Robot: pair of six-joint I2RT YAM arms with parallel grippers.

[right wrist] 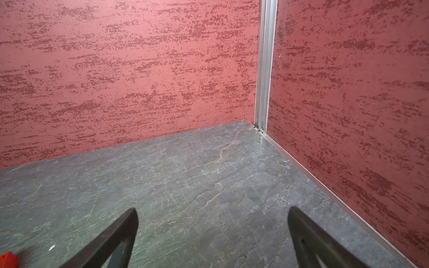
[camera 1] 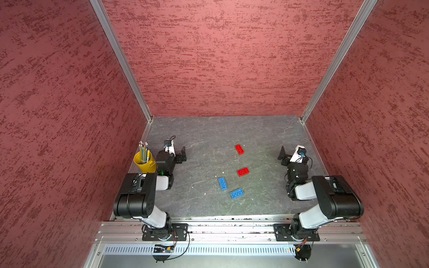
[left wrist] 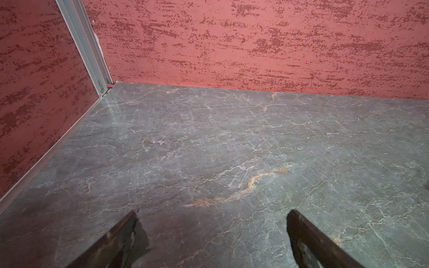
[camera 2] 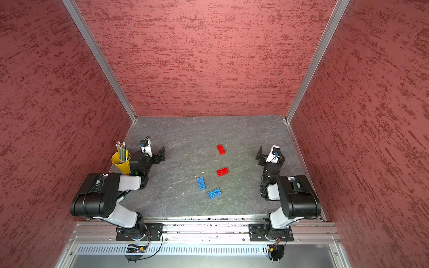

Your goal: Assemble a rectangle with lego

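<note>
Four separate bricks lie on the grey floor between the arms: a red one [camera 1: 239, 149] toward the back, another red one [camera 1: 243, 171] nearer, a blue brick [camera 1: 222, 183] at front left and a second blue brick [camera 1: 236, 193] at the front. My left gripper is open and empty, at the left side, away from the bricks. My right gripper also stands open with nothing between its fingers, to the right of the bricks. In the right wrist view a red brick [right wrist: 6, 261] shows at the lower left edge.
A yellow cup [camera 1: 144, 164] of pens or sticks stands beside the left arm. Red walls enclose the back and sides. The back and middle of the grey surface [camera 1: 205, 129] are mostly free.
</note>
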